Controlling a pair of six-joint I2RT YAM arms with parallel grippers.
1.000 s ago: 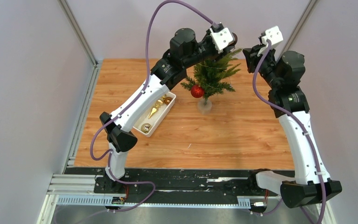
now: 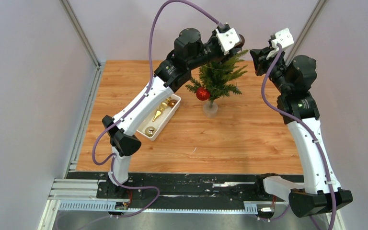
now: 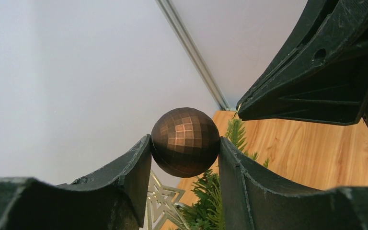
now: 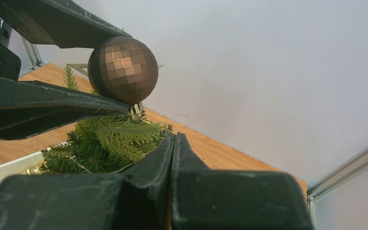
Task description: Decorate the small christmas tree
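A faceted brown ball [image 3: 185, 142] is pinched between the fingertips of my left gripper [image 2: 241, 43], above and behind the small green tree [image 2: 218, 79]. In the right wrist view the same ball [image 4: 123, 71] has a small gold cap [image 4: 136, 110] beneath it. My right gripper is shut, and no object shows between its fingers. It stands apart from the ball, to the right of the tree. In the left wrist view a tiny gold strand [image 3: 238, 110] appears at its tip; whether it is gripped is unclear. A red ball [image 2: 202, 93] hangs low on the tree.
Gold ornaments, among them a round one [image 2: 150, 131], lie in a white tray [image 2: 171, 113] left of the tree, partly under my left arm. A gold-edged star [image 3: 163, 201] shows near the treetop. The wooden table [image 2: 239, 143] is clear in front and right.
My right arm has shifted slightly to the right from its earliest position and has barely moved since. My left arm, the ball it holds and the tree look the same.
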